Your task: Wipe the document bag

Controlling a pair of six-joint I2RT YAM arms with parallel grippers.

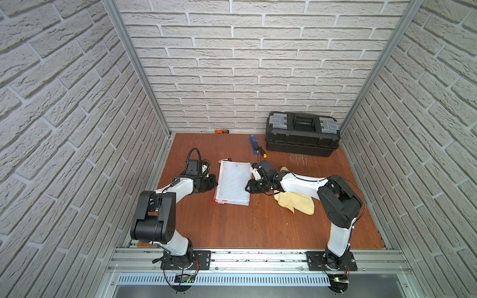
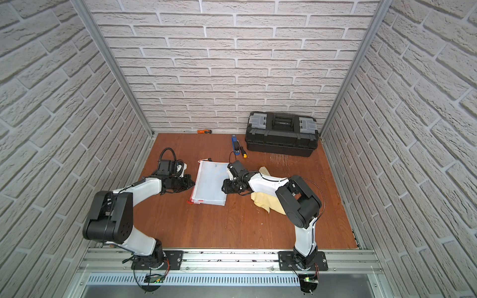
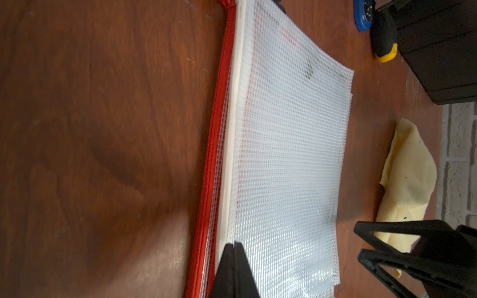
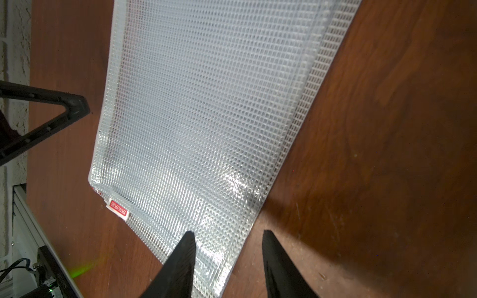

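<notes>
The translucent white mesh document bag [image 1: 234, 183], with a red zip along its left side, lies flat on the table. My left gripper is shut at the bag's left edge, its tips over the pale strip beside the red zip; nothing shows between them. At the opposite long edge, my right gripper stands part open, one fingertip over the mesh and the other over bare wood. A pale yellow cloth [image 1: 296, 201] lies crumpled right of the bag, partly hidden under the right arm.
A black toolbox [image 1: 303, 133] stands at the back right. Near it lie a blue tool [image 1: 253, 144] and a yellow-ended screwdriver [image 2: 244, 153]. An orange-handled tool [image 1: 221, 131] rests by the back wall. Table in front of the bag is clear.
</notes>
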